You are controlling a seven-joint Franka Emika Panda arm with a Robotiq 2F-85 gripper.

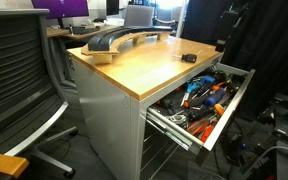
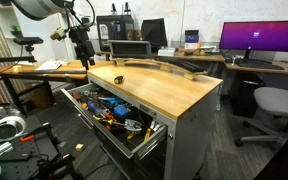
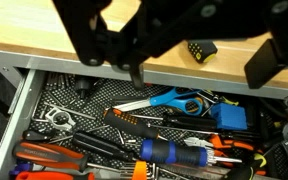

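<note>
My gripper hangs over the cabinet's front edge with its dark fingers set wide apart in the wrist view, nothing gripped. In exterior view 1 the gripper (image 1: 223, 44) is dark against the dark background. A small black-and-yellow object (image 3: 202, 50) lies on the wooden top, showing between the fingers; exterior view 2 has this object (image 2: 118, 79) near the tabletop's edge. Below, the drawer (image 1: 239, 104) is pulled out and full of tools. Blue-handled scissors (image 3: 172, 99), a blue-and-black handle (image 3: 171, 152) and red-and-black handles (image 3: 49, 155) lie in it.
The wooden tabletop (image 2: 164, 90) is mostly bare, with a long curved piece (image 1: 134, 39) along its far side. A blue block (image 3: 228, 117) sits among the crowded tools. Office chairs (image 1: 19, 85) and a desk with a monitor (image 2: 261, 36) stand beyond.
</note>
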